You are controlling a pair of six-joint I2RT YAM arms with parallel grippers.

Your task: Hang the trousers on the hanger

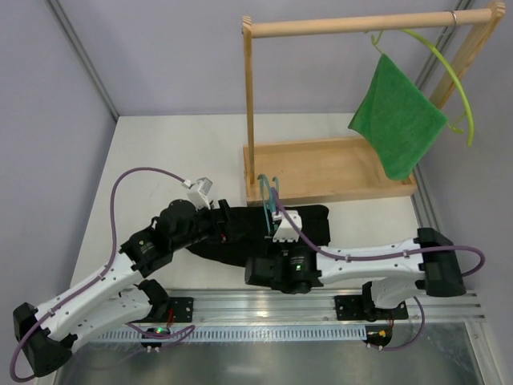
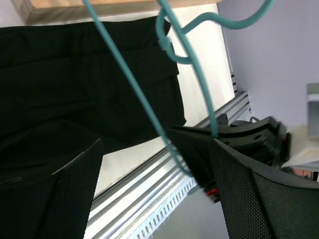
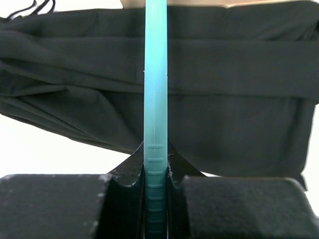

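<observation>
The black trousers (image 1: 317,228) lie folded flat on the white table, partly covered by both arms in the top view. A teal hanger (image 1: 267,194) is raised over them; my right gripper is shut on one of its bars. That bar (image 3: 155,74) runs up the middle of the right wrist view, across the trousers (image 3: 239,69). My left gripper (image 1: 223,222) hovers over the left part of the trousers, fingers apart. In the left wrist view the hanger (image 2: 134,82) crosses in view between the left fingers, with no grip on it showing.
A wooden rack (image 1: 345,26) with a wooden base (image 1: 329,168) stands behind the trousers. On its right hangs a green cloth (image 1: 398,116) on a lime hanger (image 1: 458,84). The table's left rear (image 1: 160,140) is clear.
</observation>
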